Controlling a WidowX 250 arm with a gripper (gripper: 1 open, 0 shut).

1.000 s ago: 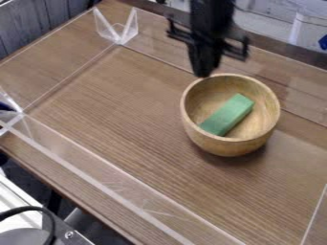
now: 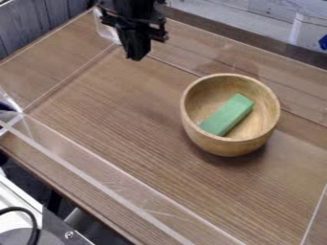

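Note:
My black gripper [image 2: 138, 50] hangs at the upper left of the camera view, above the wooden table, shut with nothing visible between its fingers. To its lower right a wooden bowl [image 2: 225, 142] sits on the table with a green block [image 2: 228, 116] lying inside it.
The wooden table [image 2: 115, 144] is clear across its left and front. A clear plastic barrier [image 2: 90, 179] runs along its left edge. Blue objects show at the far left and top right edges, and a cable lies at the bottom left.
My gripper has moved left, away from the bowl. The bowl and block look unmoved.

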